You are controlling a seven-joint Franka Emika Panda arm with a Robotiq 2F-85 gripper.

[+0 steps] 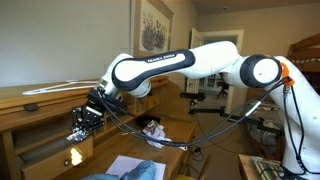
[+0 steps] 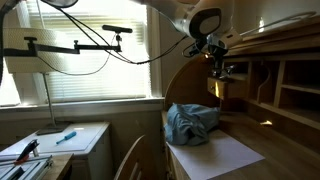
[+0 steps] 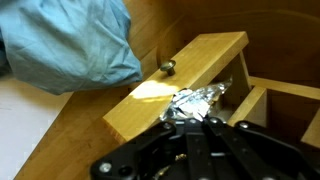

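Note:
My gripper is shut at the desk's row of cubbies, pointing down by a small wooden drawer (image 3: 215,50) that stands pulled out. Crinkled silver foil (image 3: 188,105) shows at the fingertips; whether it wraps the fingers or sits between them I cannot tell. It overlaps the drawer's edge in the wrist view. A small round knob (image 3: 167,68) sits on the drawer's front. In exterior view 1 the gripper (image 1: 78,134) hangs above and in front of the drawer (image 1: 58,162).
A blue-grey cloth (image 2: 190,125) lies bunched on the desk beside a white sheet (image 2: 220,155). Farther along the desktop is a crumpled patterned cloth (image 1: 155,131). Shelf compartments (image 2: 300,75) stand close to the gripper.

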